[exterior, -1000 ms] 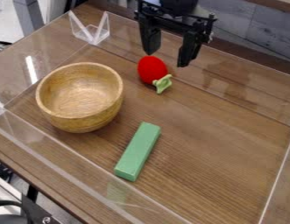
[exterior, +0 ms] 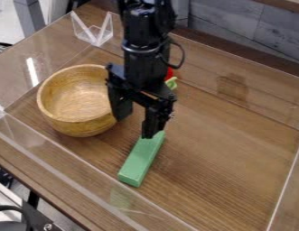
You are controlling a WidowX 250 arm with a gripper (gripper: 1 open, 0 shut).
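Note:
My gripper (exterior: 139,113), black, is open over the middle of the table, just above and behind a green elongated block (exterior: 141,162). A yellow-tan round bowl (exterior: 70,107) sits to its left. Small red and light-green items (exterior: 171,82) show partly from behind the arm.
The wooden table (exterior: 230,153) is clear on the right and front right, with raised edges at back and sides. A clear plastic object (exterior: 94,27) stands at the back left. Dark cables lie outside the table at the lower left.
My arm has come forward and down from the back of the table, past the red object, to beside the bowl and above the green block.

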